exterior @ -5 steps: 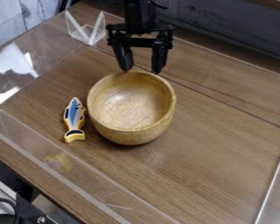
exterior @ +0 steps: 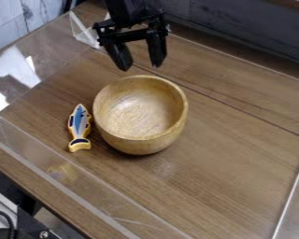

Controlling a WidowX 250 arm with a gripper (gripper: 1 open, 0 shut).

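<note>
A round wooden bowl (exterior: 141, 116) stands empty on the wooden table, centre-left in the camera view. Just left of it lies a small blue, white and yellow fish-shaped toy (exterior: 78, 129). The black gripper (exterior: 141, 62) hangs above the far rim of the bowl, its two fingers apart with nothing visible between them.
Bare table surface (exterior: 227, 168) stretches to the right and front of the bowl. A clear plastic barrier (exterior: 40, 177) runs along the left side. Dark walls close off the back, and a clear folded object stands at the back left, partly behind the arm.
The gripper has moved left and up, away from the bowl's rim, and turned somewhat. The bowl and toy are unchanged.
</note>
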